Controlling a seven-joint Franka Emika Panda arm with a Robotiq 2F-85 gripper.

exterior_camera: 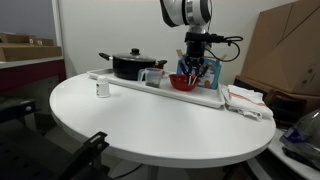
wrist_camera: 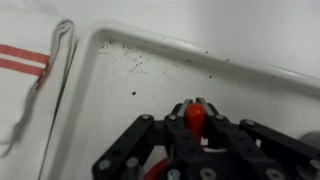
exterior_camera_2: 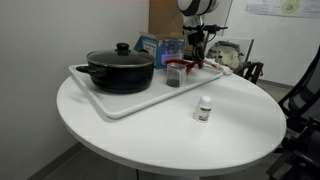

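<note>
My gripper is shut on a slim orange-red thing [wrist_camera: 196, 118], whose rounded end faces the wrist camera; the rest of it is hidden by the fingers. A red bowl [exterior_camera: 184, 83] sits on the white tray [exterior_camera: 208, 97], with the gripper [exterior_camera: 194, 70] just above and behind it. In exterior view 2 the arm hides part of this area. Only a sliver of the red bowl [wrist_camera: 157, 170] shows in the wrist view, below the fingers.
On the tray's left are a lidded black pot [exterior_camera: 133, 66] and a clear measuring cup [exterior_camera: 153, 77]. A striped towel [exterior_camera: 246, 101] lies off its right end. A blue box [exterior_camera_2: 172, 48] stands behind. The small white bottle [exterior_camera: 103, 87] has clear table around it.
</note>
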